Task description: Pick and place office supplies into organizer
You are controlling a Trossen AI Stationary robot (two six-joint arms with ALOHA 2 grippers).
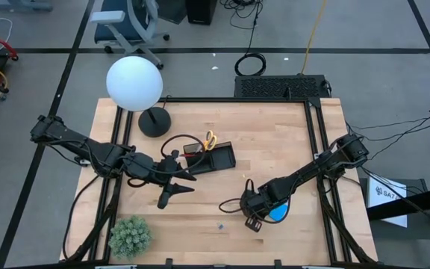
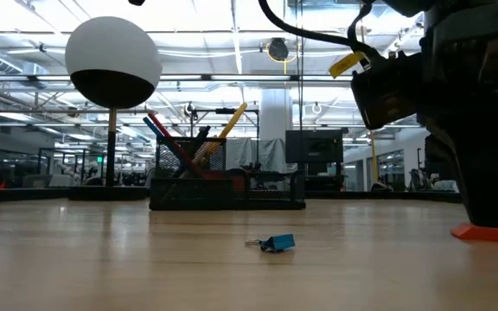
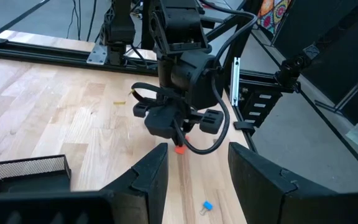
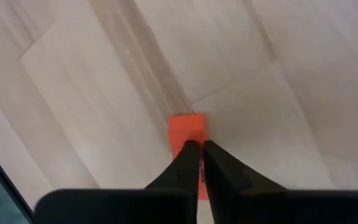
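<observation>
Under my right gripper lies an orange-red eraser (image 4: 187, 126) on the wooden table. The two fingertips are together over its printed top, with nothing clasped between them; the eraser stays on the table, part of it hidden by the fingers. In the low view the eraser (image 2: 484, 232) shows beneath the dark gripper. My left gripper is open and empty, held above the table near the black mesh organizer (image 3: 27, 167). A blue binder clip (image 2: 277, 243) rests on bare table between the arms. Scissors (image 1: 210, 140) and pens (image 2: 230, 123) stand in the organizer.
A blue pad (image 1: 279, 212) lies partly under the right arm. The round lamp (image 1: 134, 84) stands at the back left and a potted plant (image 1: 131, 237) at the front left. The table's middle front is mostly clear.
</observation>
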